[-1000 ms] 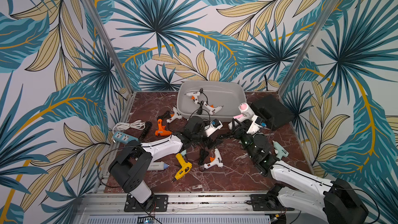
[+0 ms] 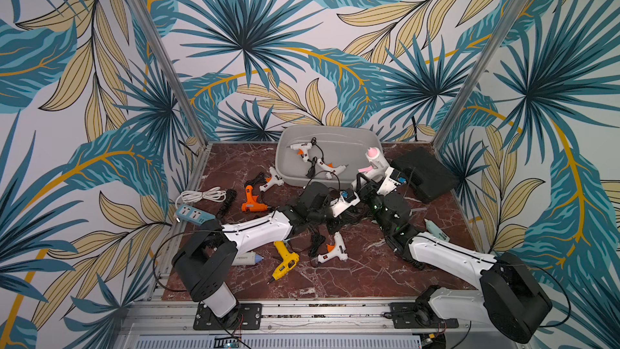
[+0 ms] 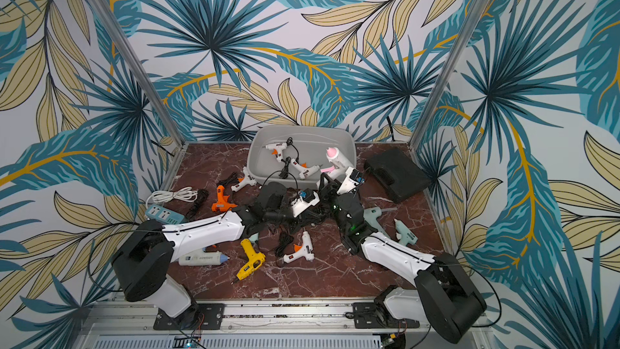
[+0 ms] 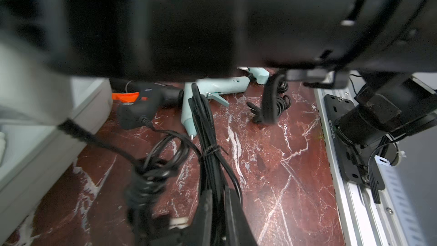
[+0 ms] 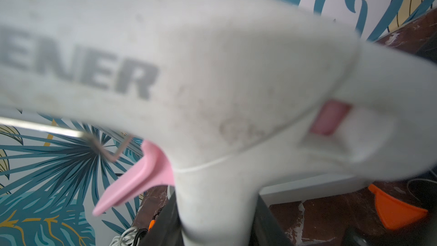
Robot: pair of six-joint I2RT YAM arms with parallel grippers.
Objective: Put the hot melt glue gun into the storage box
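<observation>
The white glue gun with pink trigger (image 5: 214, 86) is held upright at its handle by my right gripper, raised over the right front rim of the grey storage box (image 2: 287, 164). Just below and left of it, my left gripper is shut on a bundle of black cable (image 4: 204, 141). Two white glue guns lie inside the box with their cords.
A dark case (image 2: 426, 174) sits right of the box. An orange glue gun (image 2: 252, 201), a yellow one (image 2: 284, 261), other white and mint ones, and a power strip (image 2: 193, 213) crowd the table.
My right gripper has carried the pink-trigger glue gun backward toward the box. My left gripper has shifted slightly to the right.
</observation>
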